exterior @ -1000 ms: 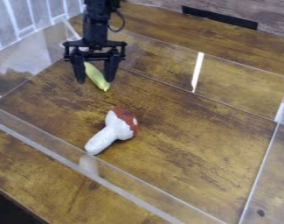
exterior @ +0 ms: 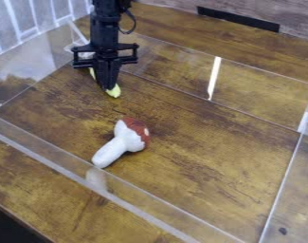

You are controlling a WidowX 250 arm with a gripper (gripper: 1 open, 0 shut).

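Note:
My black gripper point(exterior: 105, 68) is low over a slim pale yellow-green object point(exterior: 113, 89) at the upper left inside the clear-walled area, its fingertips close together at that object. Whether anything is between them is hard to tell. The object's upper part is hidden behind the gripper. A white mushroom-like toy point(exterior: 118, 144) with a reddish cap lies lower, near the middle.
Clear acrylic walls point(exterior: 143, 220) border the wooden floor point(exterior: 220, 152). The right of the floor is empty. A thin white strip point(exterior: 214, 78) of reflected light shows on the clear wall at the back right.
Since a second ago my gripper's fingers have drawn closer together over the yellow-green object. The mushroom-like toy has not moved.

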